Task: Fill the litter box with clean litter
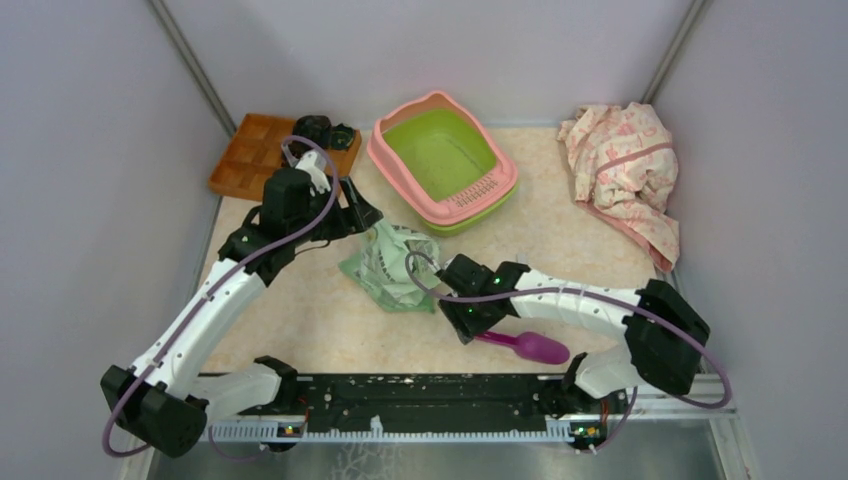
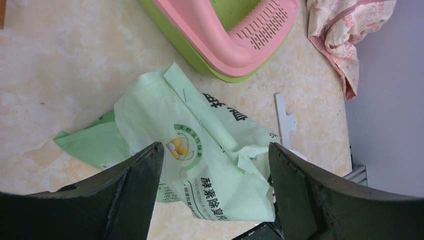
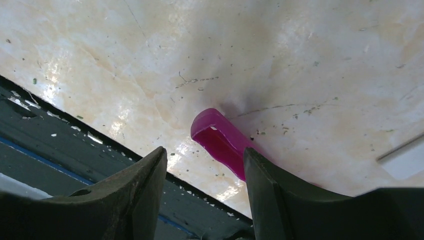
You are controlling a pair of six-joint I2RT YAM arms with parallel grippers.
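The pink-and-green litter box (image 1: 440,150) stands empty at the back. A crumpled pale-green litter bag (image 1: 395,275) lies at mid-table; in the left wrist view its printed face (image 2: 205,170) sits beneath my left gripper, whose fingers are apart with nothing visibly held. My right gripper is open over the handle (image 3: 210,122) of a magenta scoop (image 1: 535,346) near the front edge; the handle is between and just ahead of the fingertips, not visibly gripped.
A wooden tray (image 1: 245,160) with black items is at back left, a pink patterned cloth (image 1: 615,175) at back right. A pale flat tool (image 2: 283,120) lies right of the bag. The table's front edge borders a dark rail.
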